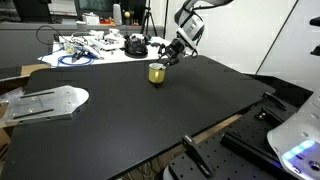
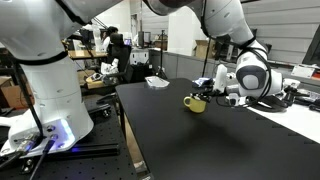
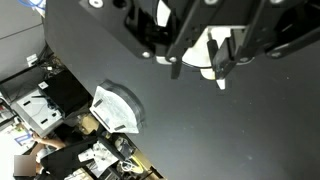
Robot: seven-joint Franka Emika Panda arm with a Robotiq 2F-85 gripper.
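A yellow mug [image 1: 156, 75] stands upright on the dark table, toward its far side. In the second exterior view the mug [image 2: 194, 104] sits just below the arm's end. My gripper [image 1: 166, 62] is right at the mug's upper edge, on the side facing the arm. Up close in the wrist view, the fingers of my gripper are apart, with part of the mug's pale rim [image 3: 207, 72] near one of them. The gripper's dark parts cover much of the mug there, so contact with it cannot be made out.
A silver-white tray-like object [image 1: 50, 104] lies at the left of the table [image 1: 120, 130]. Cables and white items clutter the surface behind. Broad bare tabletop surrounds the mug in front and to the right.
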